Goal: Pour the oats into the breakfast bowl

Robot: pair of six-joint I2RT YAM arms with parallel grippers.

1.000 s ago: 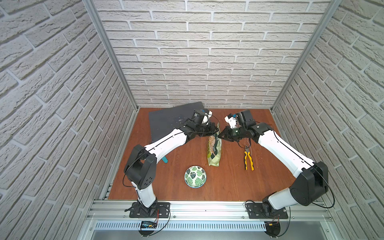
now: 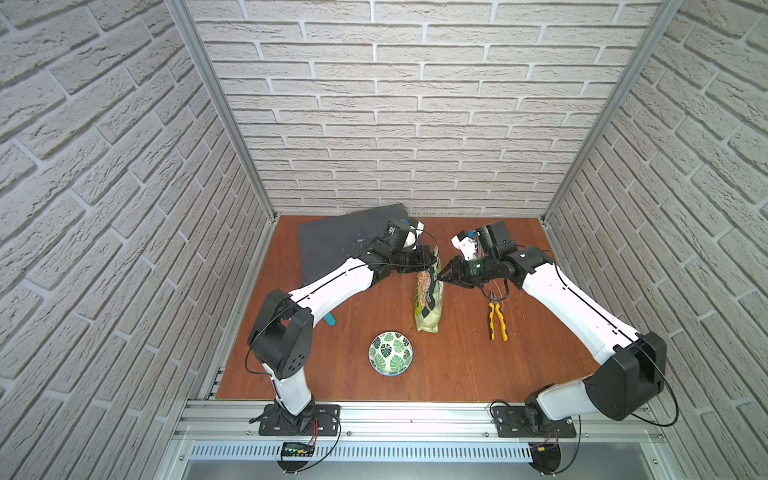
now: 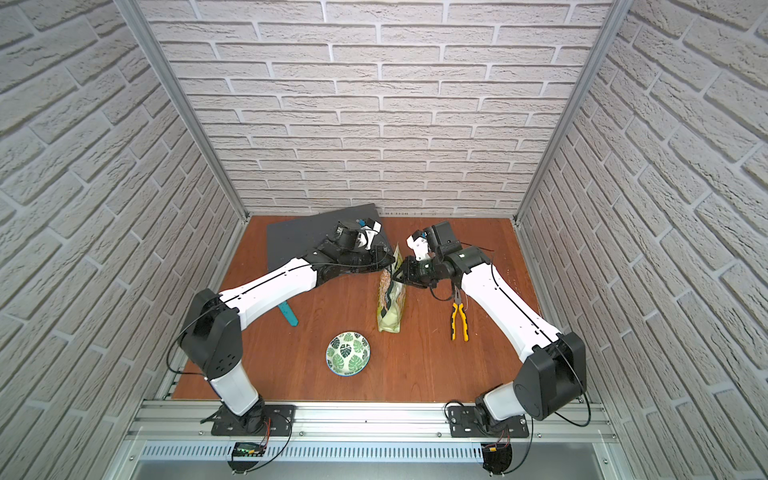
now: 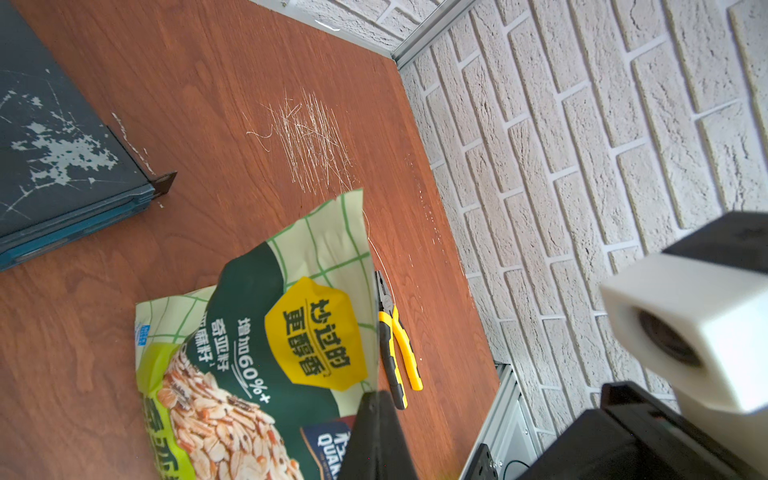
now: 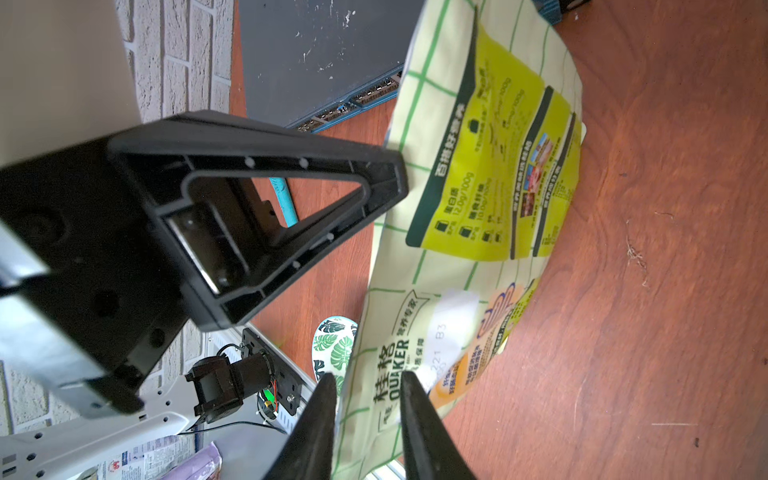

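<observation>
The oats bag (image 2: 427, 304), cream and green, stands between my grippers, and fills much of both wrist views. My left gripper (image 2: 425, 257) is shut at the upper left of the bag (image 3: 390, 308); whether its fingertips have any bag film between them is hard to tell. My right gripper (image 2: 448, 273) is open at the bag's right side, only its right fingertip in front of the printed face in the right wrist view. The bowl with leaf pattern (image 2: 390, 353) sits at the front, left of the bag.
A dark board (image 2: 336, 232) covers the back left, with a teal object (image 3: 288, 313) near it. Yellow-black pliers (image 2: 502, 320) lie right of the bag. The front right of the wooden table is clear.
My right arm has shifted slightly, its elbow lower and the gripper a little to the right. The left arm, bag and bowl look unchanged.
</observation>
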